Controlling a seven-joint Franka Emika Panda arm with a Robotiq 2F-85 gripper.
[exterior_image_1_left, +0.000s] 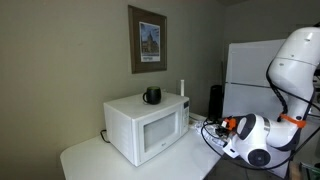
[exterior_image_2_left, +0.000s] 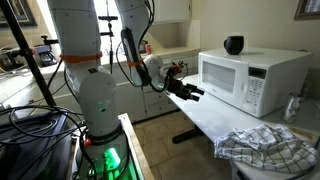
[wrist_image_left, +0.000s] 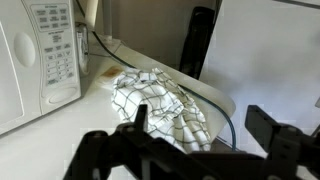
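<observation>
My gripper stands open, its dark fingers wide apart at the bottom of the wrist view with nothing held between them. Beyond them a checked cloth (wrist_image_left: 155, 97) lies crumpled on the white table. In exterior view 2 the gripper (exterior_image_2_left: 190, 92) hovers at the table's near side, in front of the white microwave (exterior_image_2_left: 235, 82). The microwave's door looks closed. A dark mug (exterior_image_2_left: 234, 45) sits upright on top of it; exterior view 1 shows the same mug (exterior_image_1_left: 152, 95).
The cloth (exterior_image_2_left: 265, 147) covers part of the table's right end in exterior view 2. A bottle (exterior_image_2_left: 291, 108) stands beside the microwave. A cable (wrist_image_left: 215, 105) runs past the cloth. Bare tabletop (exterior_image_2_left: 210, 122) lies before the microwave.
</observation>
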